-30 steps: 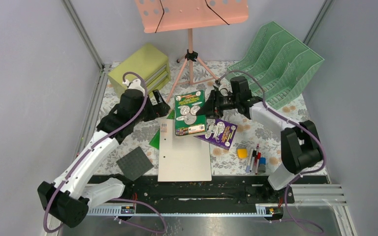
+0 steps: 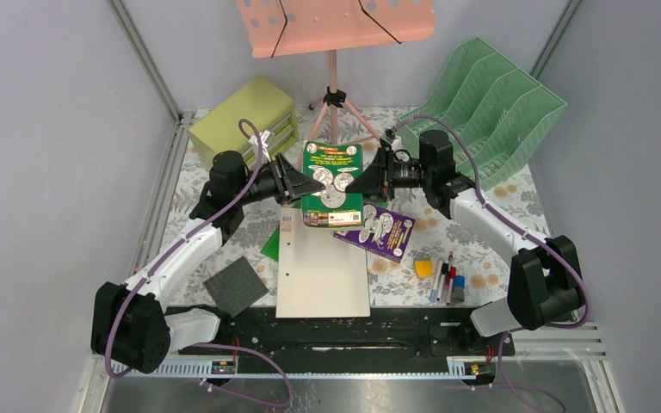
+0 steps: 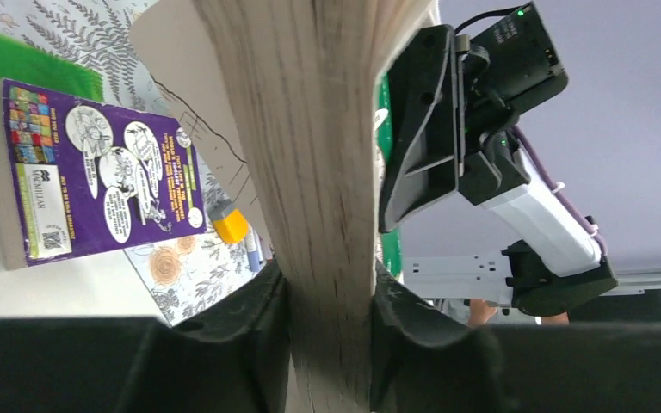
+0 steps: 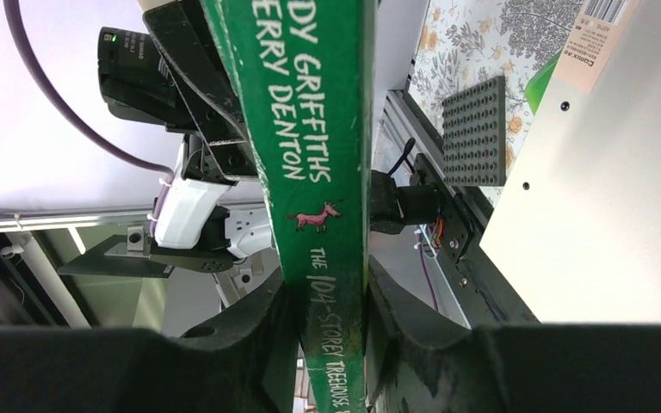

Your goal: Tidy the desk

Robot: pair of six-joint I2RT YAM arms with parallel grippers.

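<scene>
A thick green book [image 2: 333,185] hangs above the desk between my two arms. My left gripper [image 2: 317,187] is shut on its left edge; in the left wrist view the pale page block [image 3: 323,198] runs between the fingers. From the other side my right gripper [image 2: 353,187] is shut on the spine, whose lettering [image 4: 305,103] shows in the right wrist view. Beneath lies a purple book [image 2: 383,231], partly on a white board [image 2: 323,275]. A light green file rack [image 2: 486,112] stands at the back right.
A yellow-green drawer box [image 2: 245,116] stands back left. The pink stand [image 2: 334,69] rises at the back middle. A dark grey studded plate [image 2: 236,286] lies front left; a yellow block [image 2: 423,268] and several pens [image 2: 441,280] lie front right.
My left gripper has come rightward from apart and closed on the book's left edge. The right arm shifted slightly right, and the book now hangs straighter.
</scene>
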